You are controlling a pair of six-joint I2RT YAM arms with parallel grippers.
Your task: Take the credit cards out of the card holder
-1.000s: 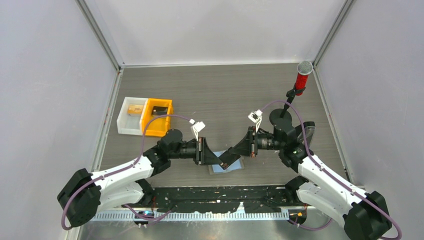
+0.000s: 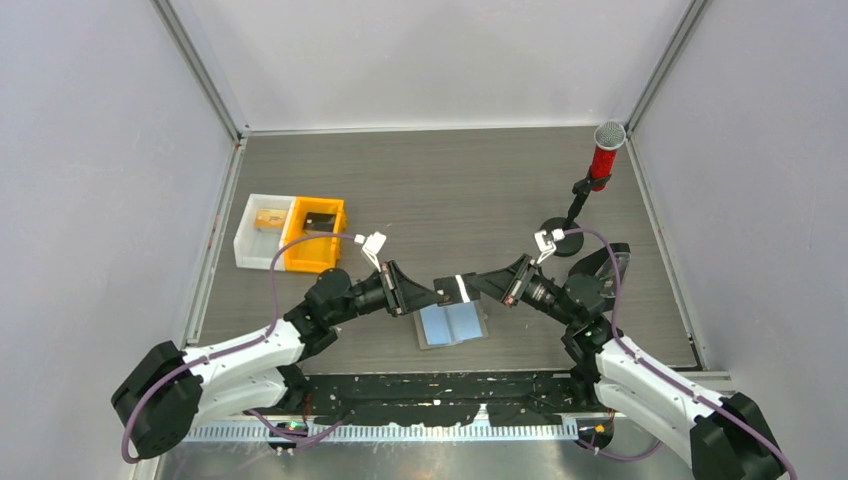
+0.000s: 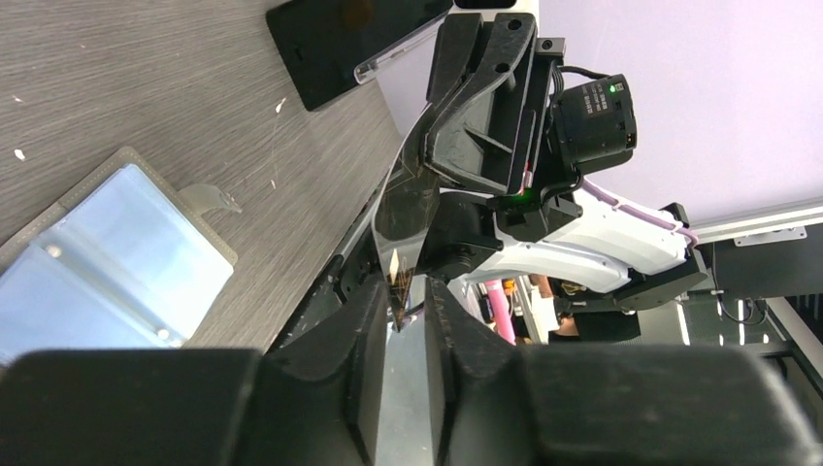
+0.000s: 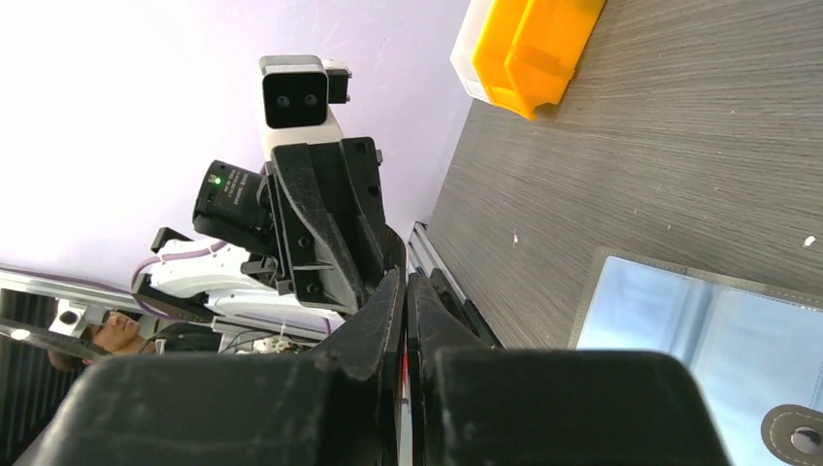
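The card holder [image 2: 450,324] lies spread open on the table, its pale blue sleeves facing up. Above it, a dark card [image 2: 452,290] with a bright stripe spans the space between the two grippers. My right gripper [image 2: 478,287] is shut on one end of the card, which appears nearly edge-on in the right wrist view. At the card's other end is my left gripper, its fingers slightly apart and the card's lower corner at the fingertips. Whether they touch it is hard to tell. In the left wrist view, the card [image 3: 400,218] looks dark and glossy.
At the back left stand a white bin [image 2: 249,250] with an orange item and a yellow bin [image 2: 310,260] holding something black. A red microphone [image 2: 604,160] on a stand and a dark object [image 2: 612,262] occupy the right side. The table's back middle is clear.
The right gripper has moved back and turned, swinging the card from slanted to nearly level; a bright stripe now shows on it. The left gripper has shifted slightly and its fingers have parted.
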